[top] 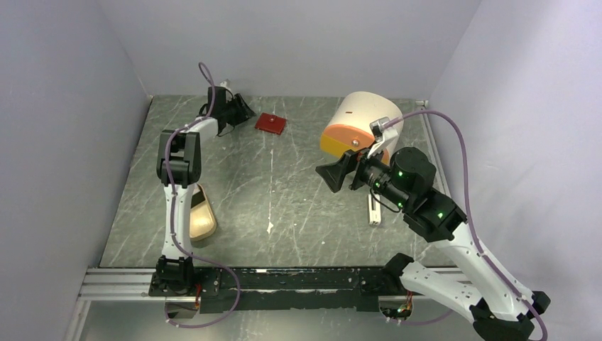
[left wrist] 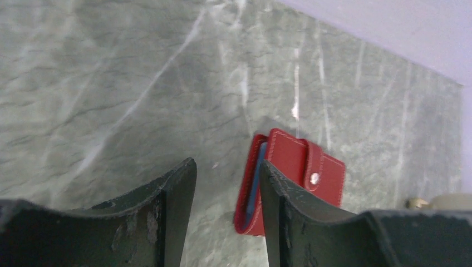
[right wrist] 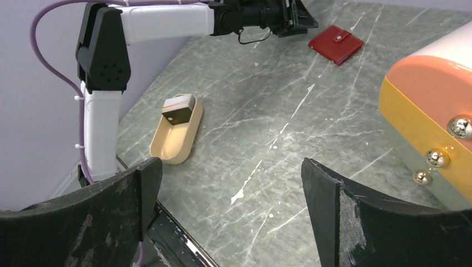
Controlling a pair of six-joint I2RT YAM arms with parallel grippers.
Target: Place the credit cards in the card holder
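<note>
The red card holder point(top: 271, 123) lies flat on the grey marbled table near its back edge. In the left wrist view the holder point(left wrist: 290, 163) has a snap strap across it, and a blue edge shows along its side. My left gripper point(top: 250, 112) stands just left of the holder, its fingers part open with nothing between the fingertips. Grey cards point(right wrist: 178, 107) stand at one end of a beige tray point(right wrist: 176, 150); the left arm partly covers that tray from above. Over the table's right half my right gripper point(top: 326, 181) hangs open and empty.
A big rounded block point(top: 365, 117) in white, orange and yellow stands at the back right, close to the right gripper. A small white case point(top: 374, 211) lies below it. The middle of the table is bare.
</note>
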